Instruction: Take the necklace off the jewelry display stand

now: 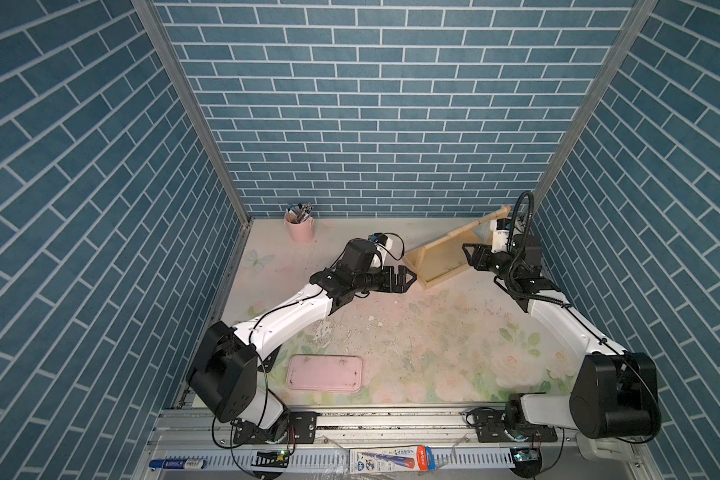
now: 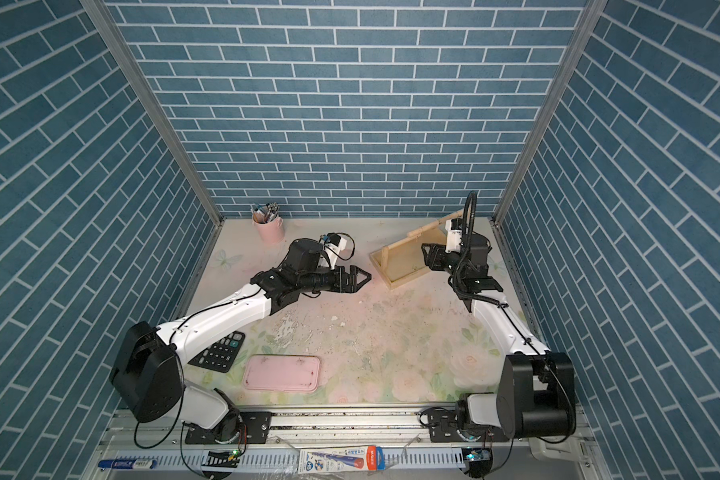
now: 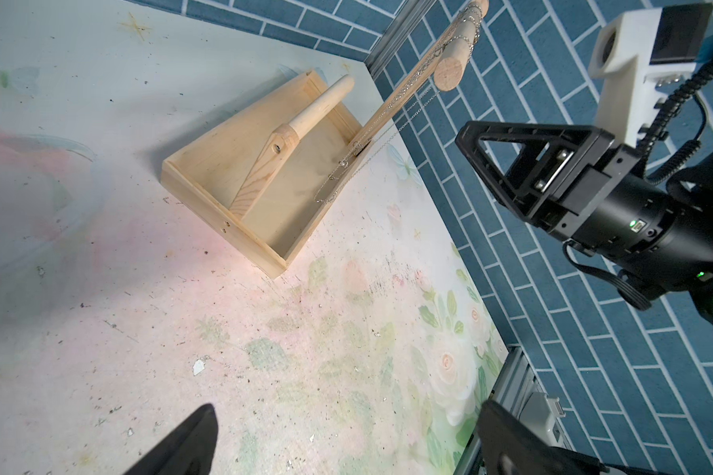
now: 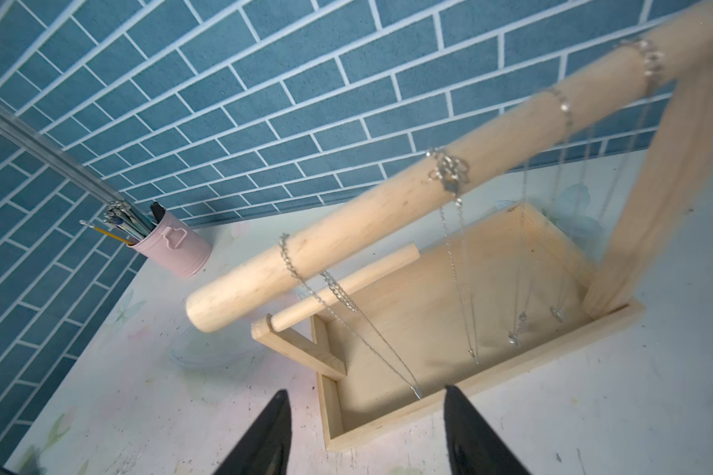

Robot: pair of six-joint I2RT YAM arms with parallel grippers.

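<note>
The wooden jewelry stand [image 4: 546, 304] has a light tray base and a long round upper bar [image 4: 356, 225]. Several thin silver necklaces hang over that bar; a chain [image 4: 286, 255] lies nearest its free end, and another shows a bunched clasp [image 4: 450, 169] farther along. A shorter, lower bar [image 4: 356, 286] is on the far side, bare. My right gripper is partly open in front of the stand, nothing between its fingers. In the top left view my left gripper [image 1: 408, 279] stands open and empty, left of the stand's near corner.
A pink cup of brushes [image 1: 301, 228] stands at the back left. Near the front left lie a pink tray [image 1: 325, 373] and a calculator [image 2: 218, 352]. The tiled wall rises behind the stand; the front-middle tabletop is clear.
</note>
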